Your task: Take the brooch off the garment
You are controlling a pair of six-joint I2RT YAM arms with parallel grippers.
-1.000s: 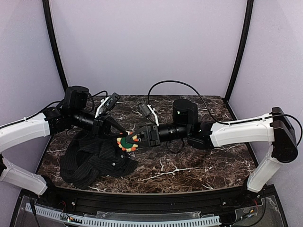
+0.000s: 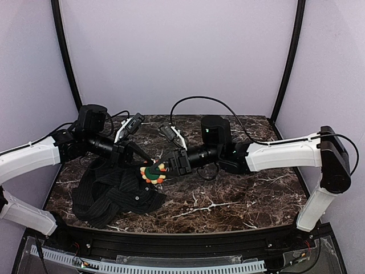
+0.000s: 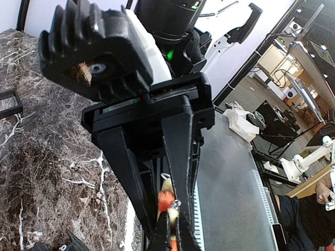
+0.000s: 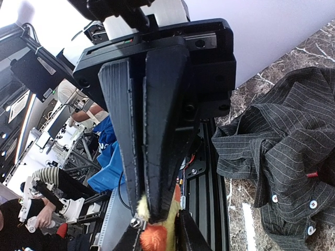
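The flower brooch (image 2: 151, 176), green-centred with orange and yellow petals, is held in the air between my two grippers, above the back right of the dark pinstriped garment (image 2: 108, 194). My right gripper (image 2: 162, 164) is shut on the brooch; its orange and yellow fluff (image 4: 154, 238) shows at the fingertips in the right wrist view. My left gripper (image 2: 142, 157) is shut at the brooch's edge; in the left wrist view the brooch (image 3: 166, 200) lies beyond its narrow tips, and whether anything is between them is unclear. The garment (image 4: 282, 151) lies crumpled on the marble table.
The marble table (image 2: 245, 205) is bare on the right half and at the back, except for a small black frame. A rail (image 2: 171, 268) runs along the front edge. White walls enclose the back and both sides.
My right arm has shifted a little left, with its gripper still at the brooch. The left arm and the garment look unchanged.
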